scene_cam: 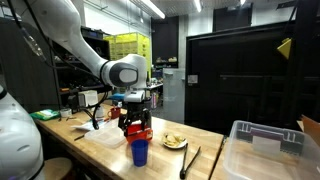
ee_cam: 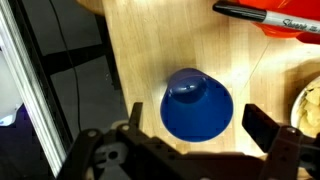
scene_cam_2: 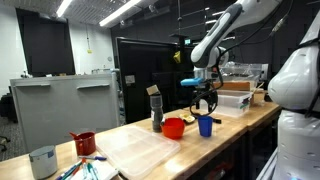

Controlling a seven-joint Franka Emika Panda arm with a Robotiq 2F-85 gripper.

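Note:
A blue cup [ee_cam: 196,106] stands upright near the table's edge; the wrist view looks down into it and its inside seems empty. My gripper is open, with one finger at each lower side of the cup in that view. From the side, the gripper [scene_cam: 134,122] hangs above and slightly behind the cup [scene_cam: 139,152]. In the other exterior view, the cup [scene_cam_2: 205,126] is below the gripper, apart from it. A red container [scene_cam_2: 174,128] sits close by, and a black marker [ee_cam: 262,14] lies across it in the wrist view.
A bowl of yellowish pieces [scene_cam: 174,141] and a dark long-handled tool [scene_cam: 190,162] lie right of the cup. A large clear bin [scene_cam: 270,150] stands at the right. A translucent tray [scene_cam_2: 138,148] and several pens [scene_cam_2: 88,168] occupy the table's other end.

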